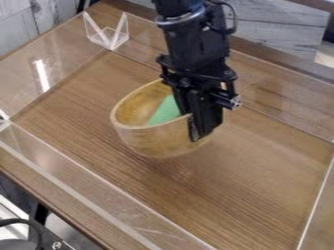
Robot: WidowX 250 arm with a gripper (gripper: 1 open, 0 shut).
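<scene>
A black robot arm reaches down from the top centre, its gripper (200, 119) shut on the rim of a tan, wooden-looking bowl (139, 134) that it holds over the wooden table (196, 200). A green piece (166, 109) shows inside the bowl, partly hidden by the gripper. The fingertips are mostly dark against the bowl's right side.
A clear plastic basket-like item (107, 29) sits at the top left. A clear strip runs along the left edge and a pale panel stands at the back right. The table's middle and lower right are bare. Black cable shows at the bottom left.
</scene>
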